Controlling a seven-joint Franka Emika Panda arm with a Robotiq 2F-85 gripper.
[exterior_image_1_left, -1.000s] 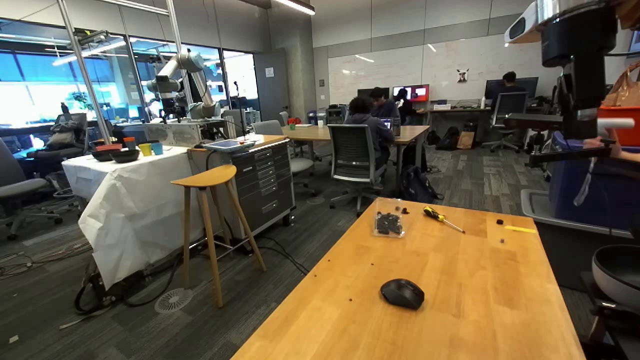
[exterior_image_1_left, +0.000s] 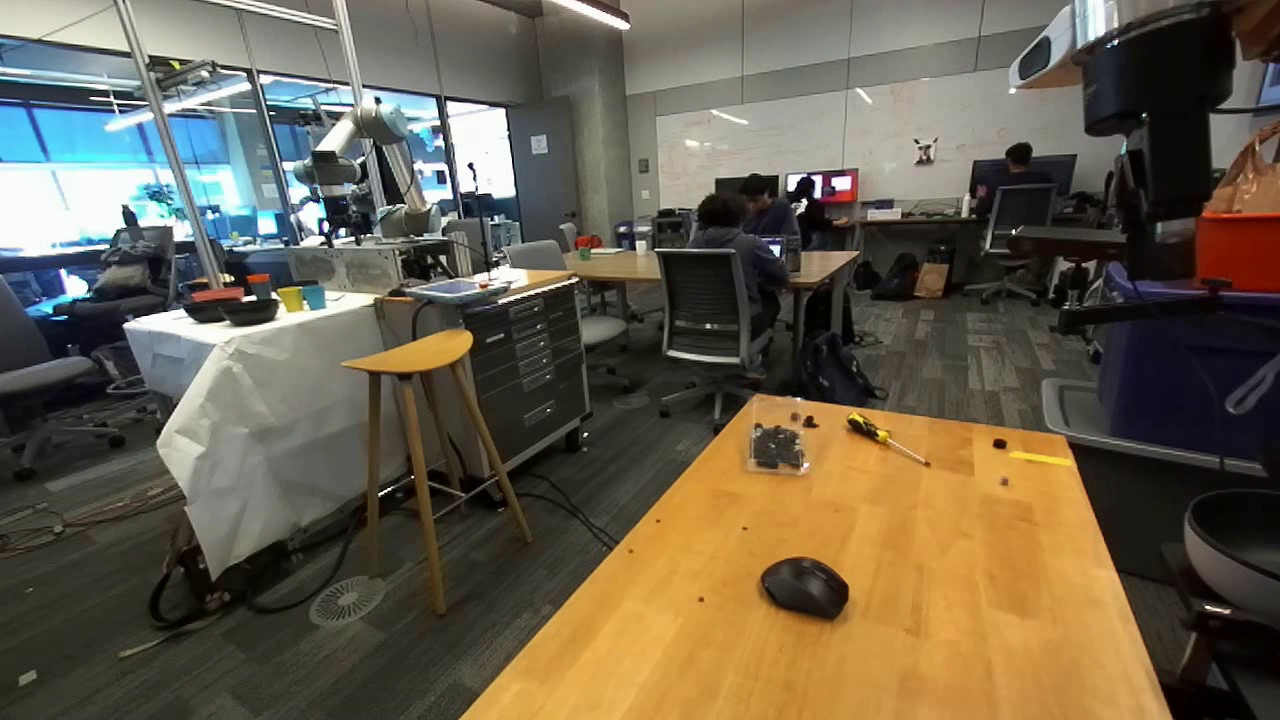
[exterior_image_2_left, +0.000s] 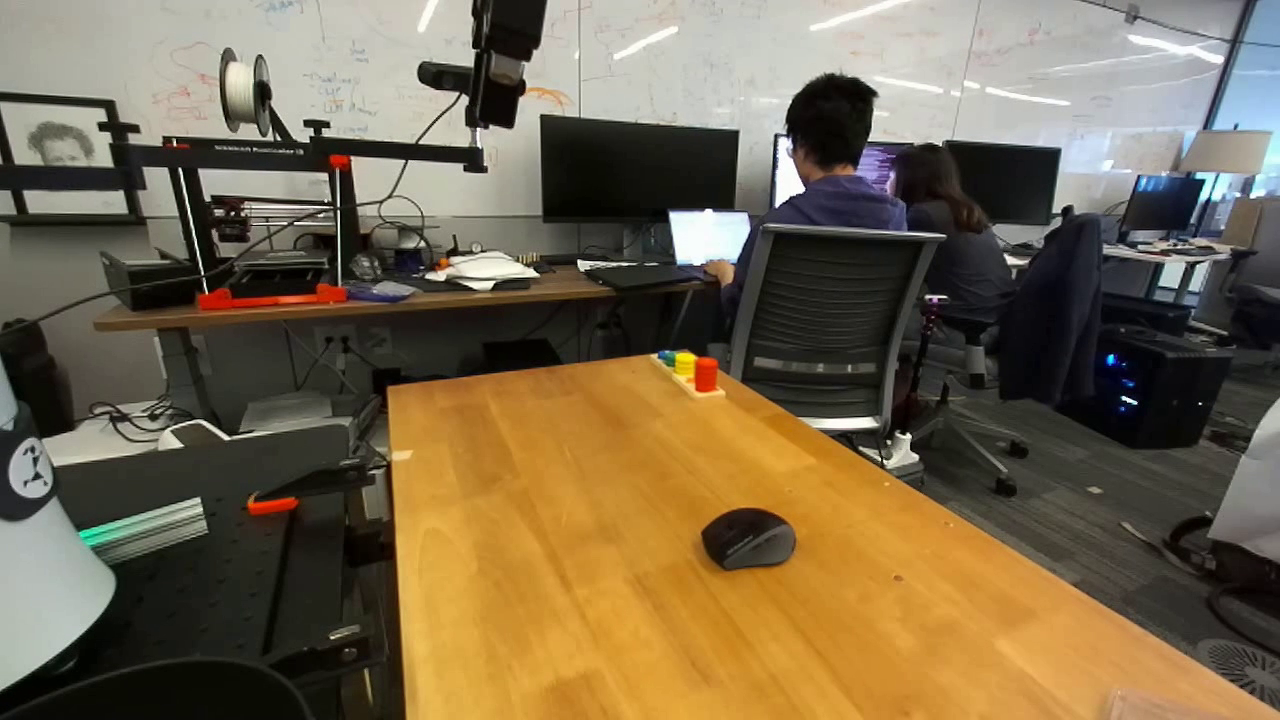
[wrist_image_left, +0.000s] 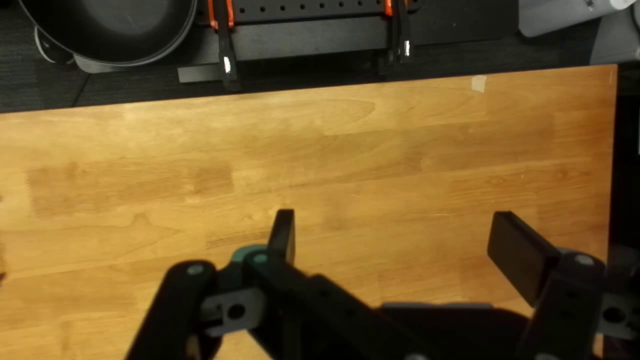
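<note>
My gripper is open above the wooden table, its two fingers wide apart and only bare wood visible between them. In exterior view 1 the gripper (exterior_image_1_left: 1062, 278) hangs high at the upper right, well clear of the tabletop. A black computer mouse (exterior_image_1_left: 805, 588) lies on the table's near half; exterior view 2 also shows the mouse (exterior_image_2_left: 749, 539) by itself on the wood. At the table's far end in exterior view 1 are a clear box of small black parts (exterior_image_1_left: 777, 446) and a yellow-handled screwdriver (exterior_image_1_left: 885, 437).
A row of coloured pegs on a board (exterior_image_2_left: 692, 377) stands at a table corner. Yellow tape (exterior_image_1_left: 1039, 458) and small dark bits lie on the wood. A black pan (wrist_image_left: 123, 24) sits off the table's edge. Much of the tabletop is free.
A hand holding a white, strapped object beside the gripper has drawn away to the right; only the strap remains at the edge. The arm and the table's objects look unmoved.
</note>
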